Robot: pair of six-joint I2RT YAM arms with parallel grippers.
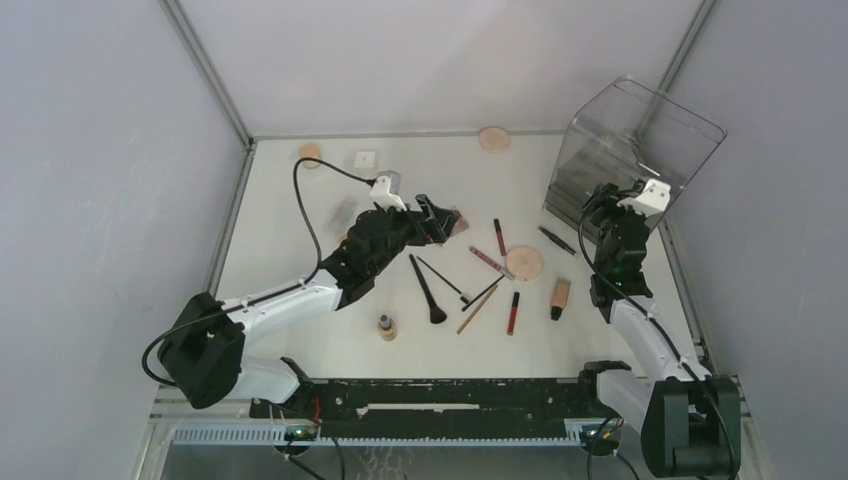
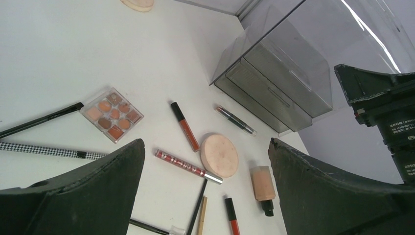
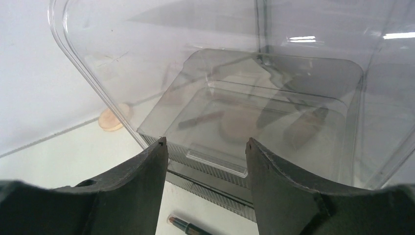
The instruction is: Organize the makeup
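Note:
My left gripper (image 1: 436, 222) hovers over the middle of the table, open and empty, above an eyeshadow palette (image 2: 112, 113). My right gripper is part open at the clear organizer (image 1: 632, 130), its fingers before the drawer handle (image 3: 217, 164) of an upper drawer; whether they touch it I cannot tell. Lying on the table are a red lip gloss (image 1: 512, 314), a pink tube (image 1: 491, 262), a dark pen (image 1: 556, 240), a round puff (image 1: 524, 262), a foundation tube (image 1: 560, 298), a large brush (image 1: 428, 290) and several pencils.
A foundation bottle (image 1: 387, 328) stands at the front. A white box (image 1: 365, 160) and round sponges (image 1: 494, 139) lie at the back. The table (image 1: 270, 230) is fairly clear at the left. The organizer fills the back right corner, against the wall.

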